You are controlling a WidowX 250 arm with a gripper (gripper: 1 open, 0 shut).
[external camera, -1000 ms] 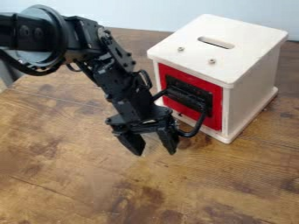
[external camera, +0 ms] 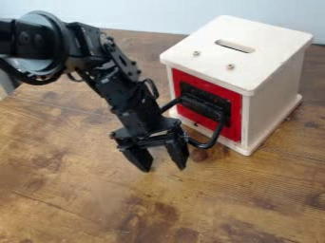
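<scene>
My black gripper hangs over the wooden table, its fingers pointing down and apart, with nothing visible between them. It is left of and in front of a white wooden box with a slot on top and a red front panel. A black latch mechanism with a bent handle is mounted on that panel; the handle reaches down beside my gripper, and whether they touch I cannot tell.
The wooden table is clear in front and at the left. A pale surface shows beyond the table's back left edge.
My gripper has shifted slightly left, and the arm's joints have moved a little. The box looks unchanged.
</scene>
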